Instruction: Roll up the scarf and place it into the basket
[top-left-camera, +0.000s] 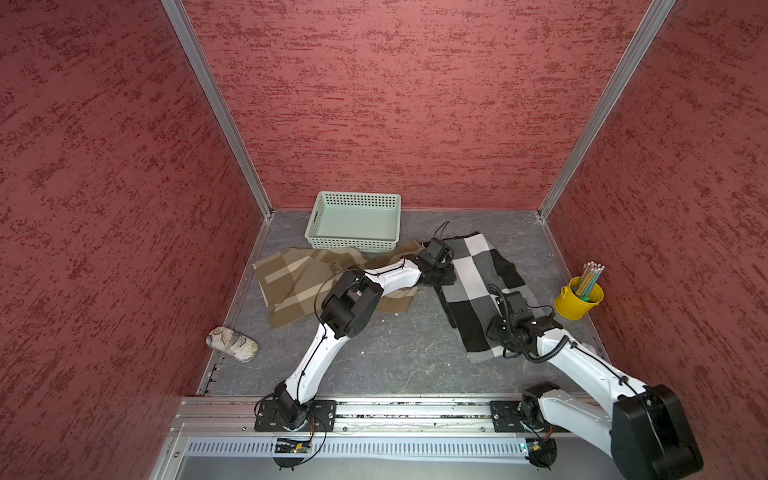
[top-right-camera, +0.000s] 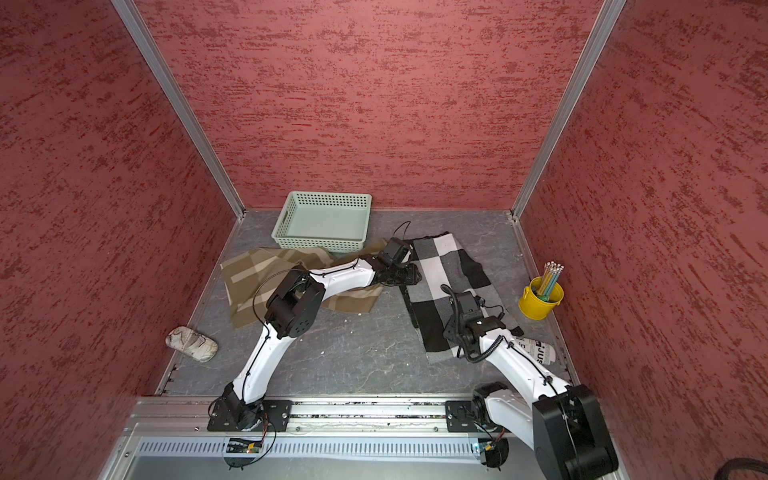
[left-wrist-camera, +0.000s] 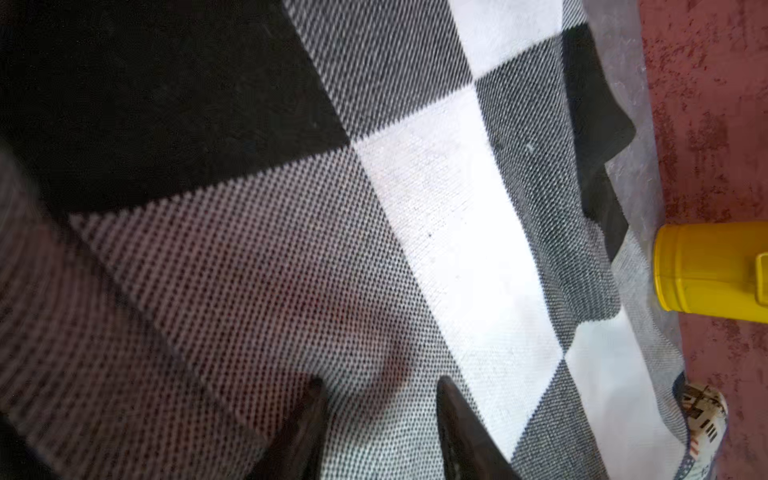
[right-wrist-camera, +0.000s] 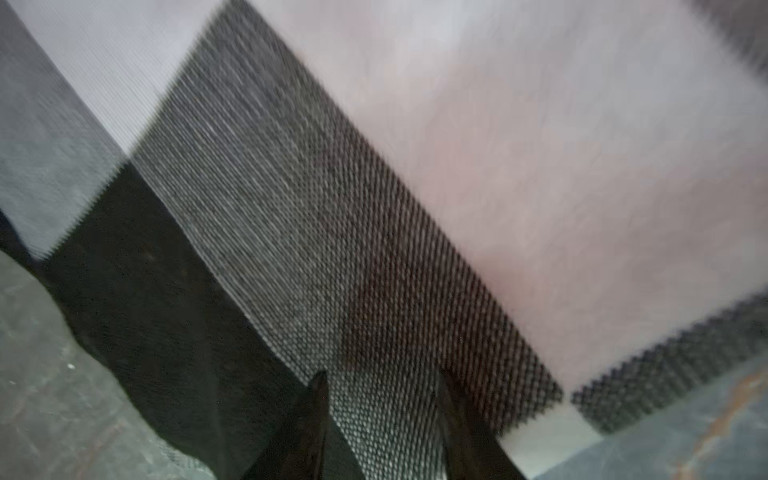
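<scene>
The black, white and grey checked scarf (top-left-camera: 468, 272) lies spread on the right part of the grey floor. My left gripper is low at its left edge, fingertips in the cloth; the cloth between them cannot be made out clearly as gripped. My right gripper is low over the scarf's near end, fingers apart, with checked cloth beneath and between them. The pale green basket (top-left-camera: 352, 216) stands empty at the back left.
A brown checked cloth (top-left-camera: 292, 288) lies left of the scarf. A yellow bucket with sticks (top-left-camera: 576, 304) stands at the right wall, a white cylinder (top-right-camera: 536, 350) near it. A shoe (top-left-camera: 232, 342) lies at the left. The front middle floor is clear.
</scene>
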